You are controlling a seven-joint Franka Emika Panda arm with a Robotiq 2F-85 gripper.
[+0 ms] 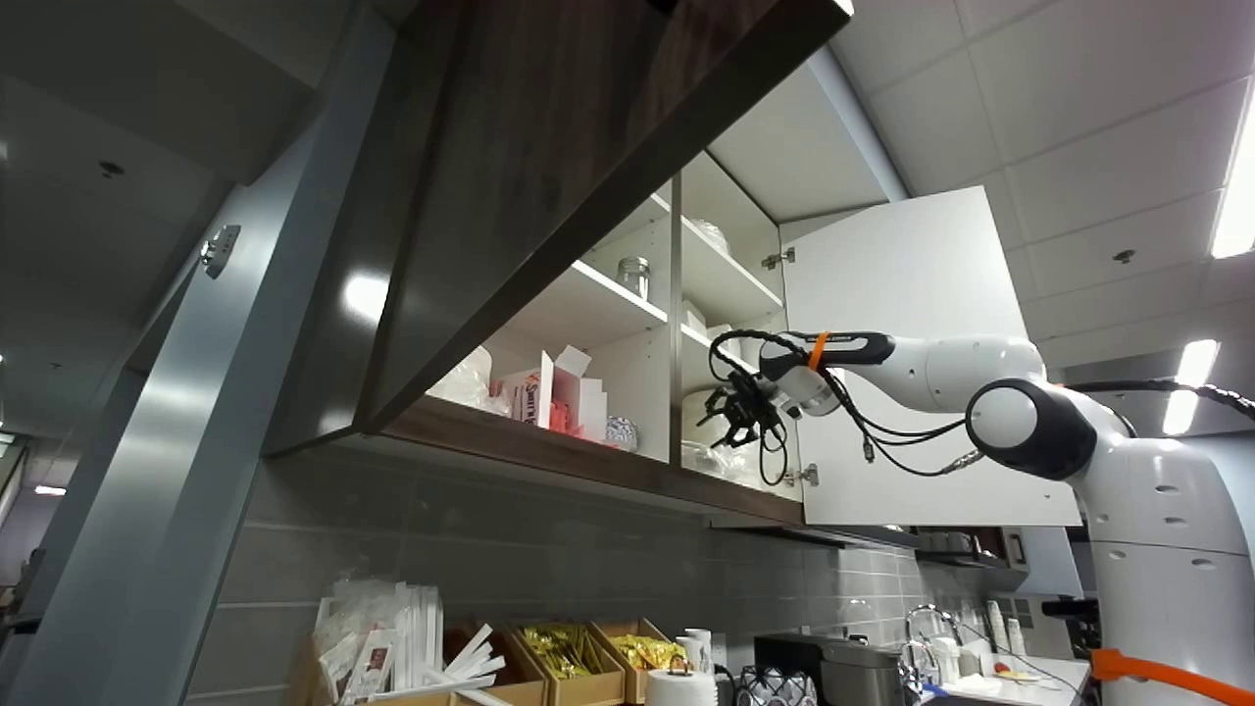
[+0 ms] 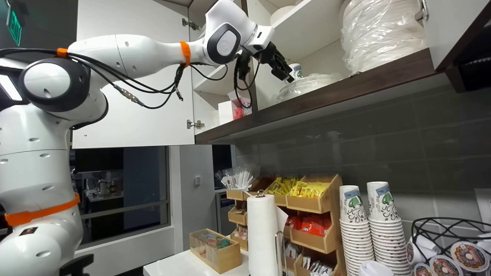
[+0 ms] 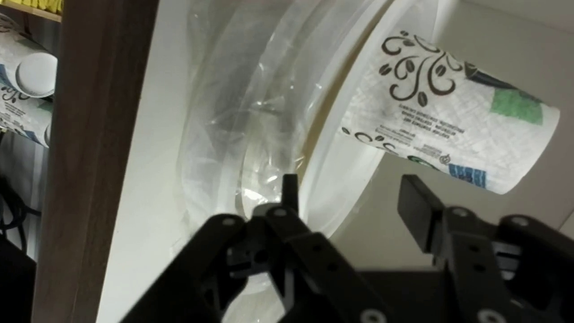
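Observation:
In the wrist view a white paper cup [image 3: 419,107] with a coffee-branch print stands on or against a stack of pale lids or plates [image 3: 344,161] partly wrapped in clear plastic. My gripper has its black fingers spread, with a gap between the tips and the cup lying beyond them, apart from both. One fingertip overlaps the edge of the plastic-wrapped stack in this view; whether it touches cannot be told. From exterior view 2, the gripper [image 2: 289,79] reaches into the open cupboard, right beside the cup [image 2: 297,70] and above the wrapped stack [image 2: 306,86].
A tall plastic-wrapped plate stack [image 2: 384,34] fills the cupboard's right part. The cupboard's dark front edge [image 2: 359,87] runs below the arm, and an upright divider [image 1: 676,318] stands left of the gripper. Open doors [image 1: 906,365] flank the space. Cup stacks [image 2: 370,220] stand below.

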